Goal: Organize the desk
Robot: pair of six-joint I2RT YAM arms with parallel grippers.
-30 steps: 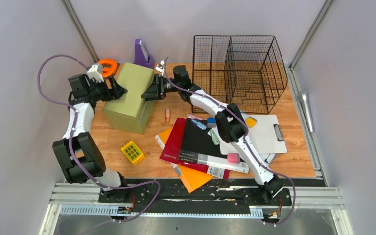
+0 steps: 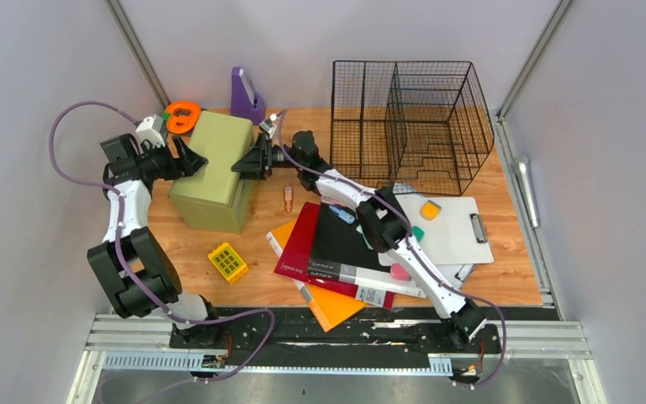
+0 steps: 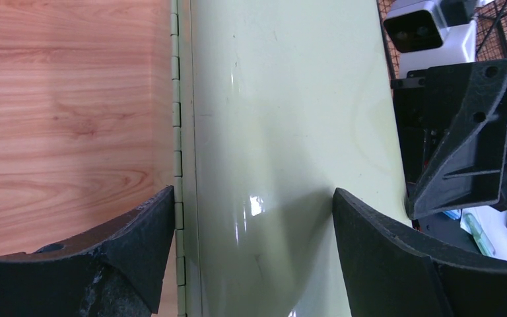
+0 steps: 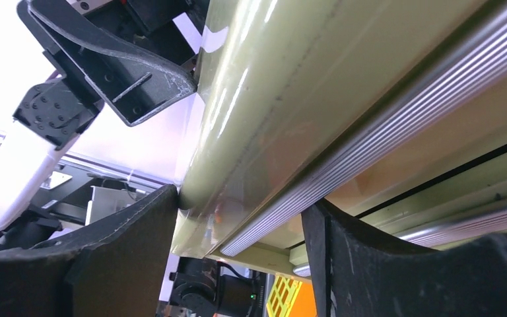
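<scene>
A pale green box (image 2: 205, 185) stands at the left of the desk, turned slightly, between my two grippers. My left gripper (image 2: 190, 157) is at its left face, its spread fingertips against or close to the surface. On the opposite side, my right gripper (image 2: 248, 163) meets the box, fingers also apart. The left wrist view shows the smooth green panel (image 3: 264, 145) spanning the gap between both fingers, with a hinge-like edge strip (image 3: 177, 152). In the right wrist view, silver ribbed strips (image 4: 370, 142) run along the box's drawer-like face. Exact contact of the fingertips is unclear.
Behind the box are an orange ring-shaped item (image 2: 182, 117) and a purple holder (image 2: 246, 95). A black wire rack (image 2: 362, 126) fills the back right. Folders (image 2: 300, 241), a clipboard (image 2: 458, 236) and a yellow basket (image 2: 228, 263) lie in front. Bare wood shows around the basket.
Both grippers moved left along with it, still on either side.
</scene>
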